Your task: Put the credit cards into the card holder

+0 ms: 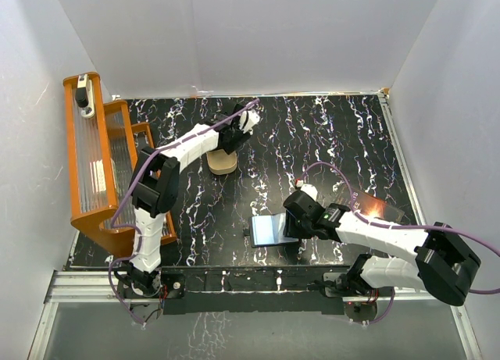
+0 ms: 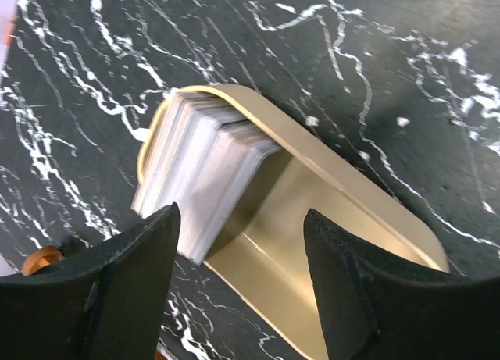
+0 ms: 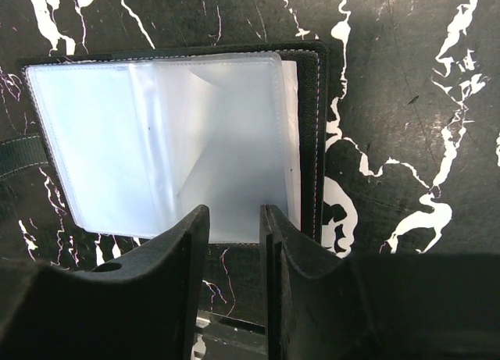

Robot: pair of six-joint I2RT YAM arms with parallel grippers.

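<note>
A stack of pale cards leans at one end of the beige box in the left wrist view. Above that box hangs my left gripper, its fingers wide apart and nothing between them. The card holder, a dark folder with clear and white sleeves, lies spread open in the right wrist view; in the top view the holder is near the table's front. Over its near edge, my right gripper stands partly open, with no card visible between its fingers.
A wooden shelf unit stands along the left side. An orange-brown flat item lies on the right, behind the right arm. The marble table is bare at the back and middle, except for the beige box.
</note>
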